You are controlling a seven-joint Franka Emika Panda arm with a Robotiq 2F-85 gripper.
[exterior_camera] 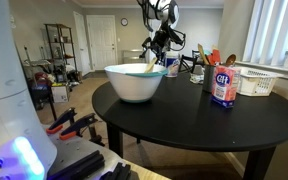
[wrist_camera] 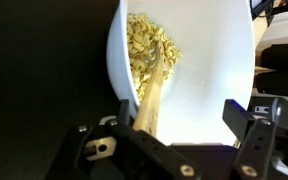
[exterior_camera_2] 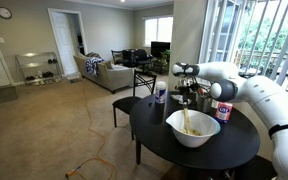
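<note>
A white bowl (exterior_camera_2: 196, 136) stands near the edge of the dark round table. Inside it, the wrist view shows small pale yellow pieces (wrist_camera: 142, 45), like dry pasta, gathered along one side. A wooden utensil (wrist_camera: 152, 100) leans in the bowl with its lower end among the pieces; its handle reaches up toward my gripper. My fingers are open, with the handle passing between the spread fingers and nothing gripped. From the side, the gripper (exterior_camera_2: 188, 97) hangs over the bowl. The utensil's lowest tip is buried and hidden.
A red and blue container (exterior_camera: 224, 86) stands on the table (exterior_camera: 189, 120), right of the bowl in exterior view 1. Behind it sits a white basket (exterior_camera: 256, 82). A white canister (exterior_camera_2: 161, 92) is beyond the bowl. The near tabletop is clear.
</note>
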